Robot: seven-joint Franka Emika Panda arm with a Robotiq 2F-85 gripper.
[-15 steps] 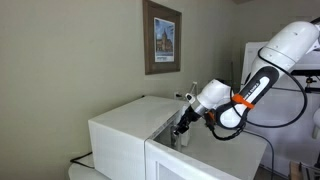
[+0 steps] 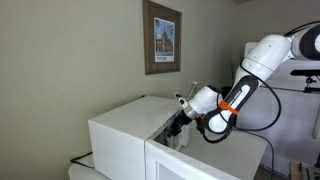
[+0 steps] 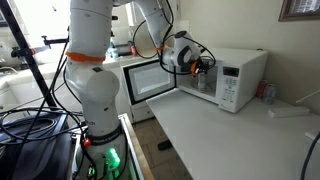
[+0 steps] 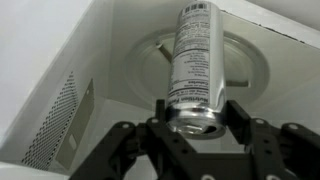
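Observation:
A silver can with a printed label lies between the fingers of my gripper in the wrist view; the gripper is shut on it. Beyond the can shows the round turntable inside the white microwave. From outside, the microwave stands with its door swung open, and my arm reaches into the opening. The first exterior view shows the microwave from its side, with the dark gripper at its opening. Whether the can touches the turntable, I cannot tell.
Drink cans stand to the right of the microwave. The white counter in front is mostly clear. The open door and the cavity walls stand close around the arm and gripper.
The arm has shifted a little to the left in exterior view 1, toward the microwave. The microwave and its open door look unmoved.

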